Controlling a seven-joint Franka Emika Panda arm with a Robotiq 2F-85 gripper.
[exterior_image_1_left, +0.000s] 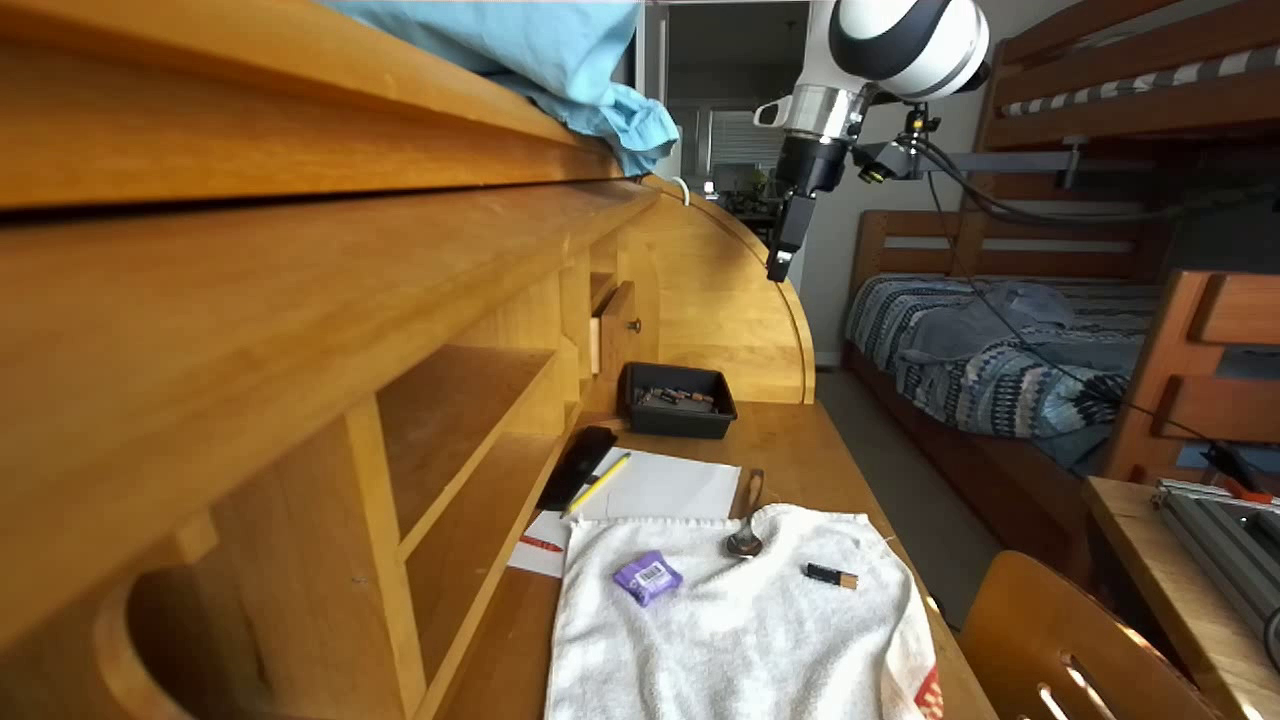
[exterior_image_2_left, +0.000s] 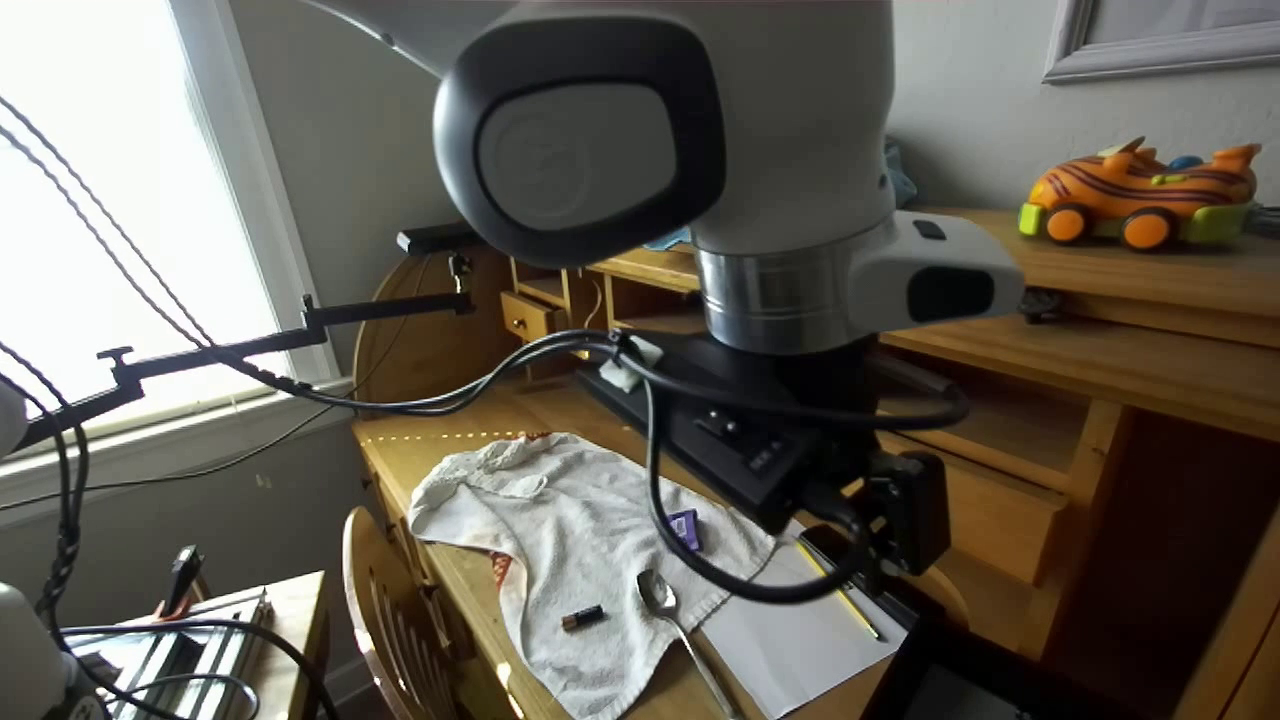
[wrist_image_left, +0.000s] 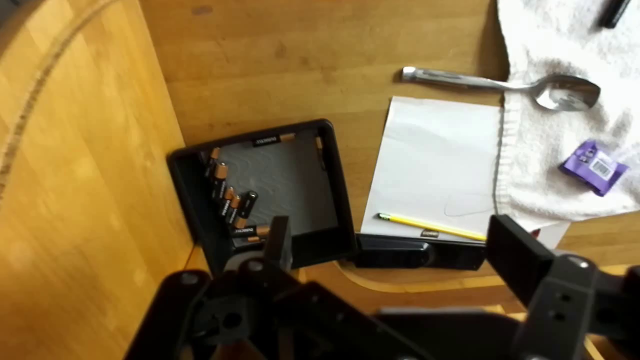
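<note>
High above the desk, my gripper is open, its two fingers wide apart and nothing between them in the wrist view. Below it a black tray (wrist_image_left: 345, 198) holds several loose batteries (wrist_image_left: 220, 177), mostly along one side. A single battery (exterior_image_1_left: 830, 576) lies on the white towel (exterior_image_1_left: 720, 660). Beside it, a metal spoon (exterior_image_1_left: 744, 542) rests with its bowl on the towel and its handle off the edge. A purple wrapped packet (exterior_image_1_left: 648, 577) is also on the towel. The yellow pencil (wrist_image_left: 432, 227) lies on white paper (wrist_image_left: 438, 162).
A black case (wrist_image_left: 420, 252) lies beside the paper, along the cubbies. One small drawer (exterior_image_1_left: 618, 324) stands open above the tray. The curved desk side panel (exterior_image_1_left: 732, 312) rises behind the tray. Bare desk shows between tray and spoon.
</note>
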